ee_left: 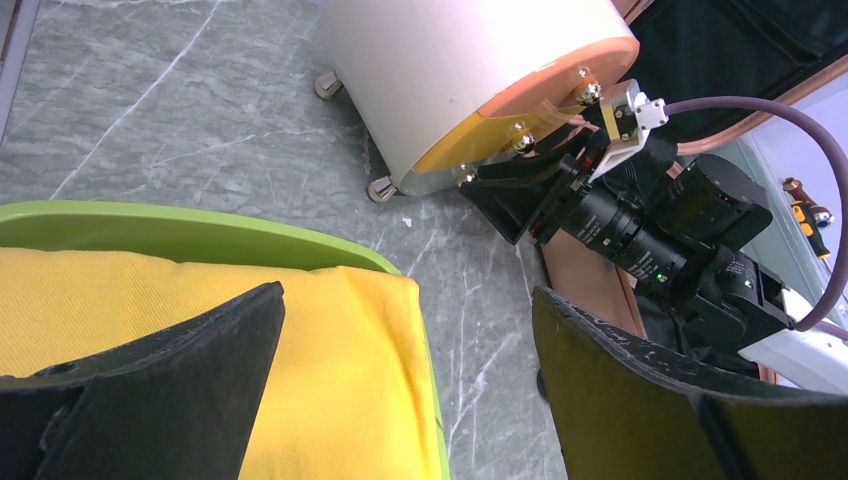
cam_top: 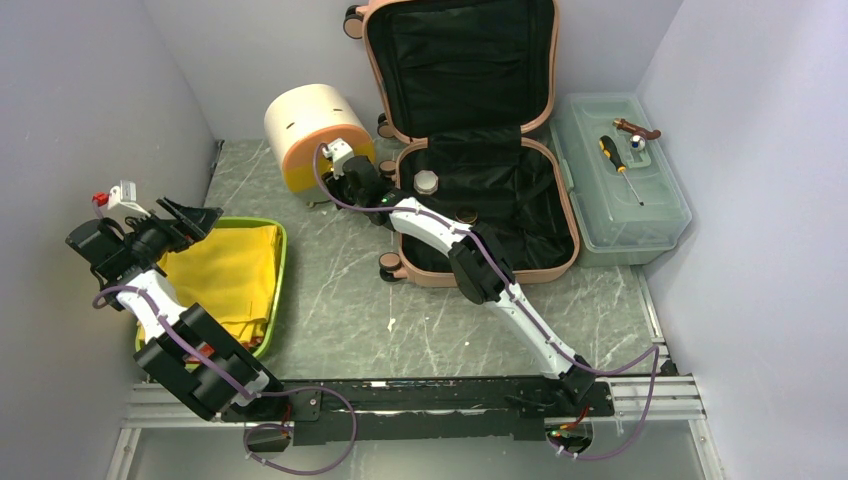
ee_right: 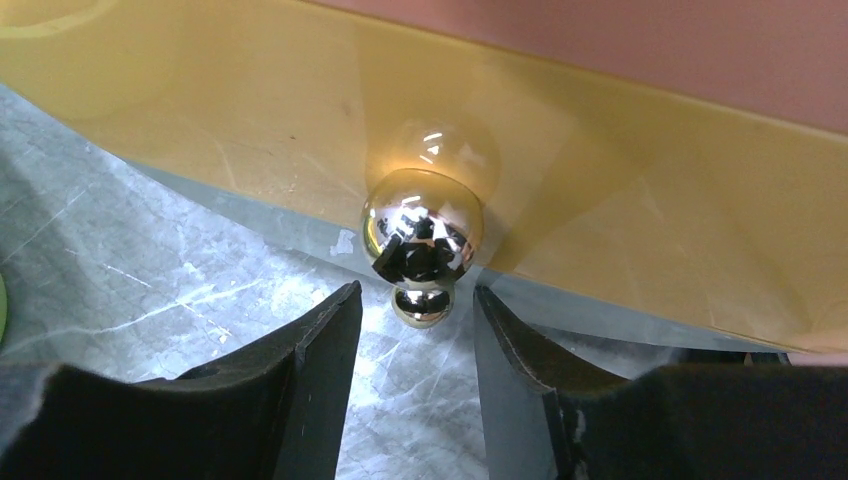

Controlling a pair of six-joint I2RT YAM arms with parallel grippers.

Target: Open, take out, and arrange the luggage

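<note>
An open peach suitcase [cam_top: 560,210] lies at centre, lid raised, with a small white jar [cam_top: 425,182] and a gold ring-like item in it. Left of it sits a cream cabinet [cam_top: 305,110] with coloured drawer fronts and silver knobs. My right gripper is part open at the pale grey-green bottom front, its fingertips just short of a knob [ee_right: 420,225], one either side of it. My left gripper stands open over the green tray [ee_left: 200,222] with yellow cloth [ee_left: 340,380], nothing between its fingers.
A translucent lidded box [cam_top: 620,230] at the right carries a screwdriver [cam_top: 612,155] and a brown-handled tool [cam_top: 635,130]. The grey worktop [cam_top: 340,300] is clear between tray and suitcase. Walls border the sides and back.
</note>
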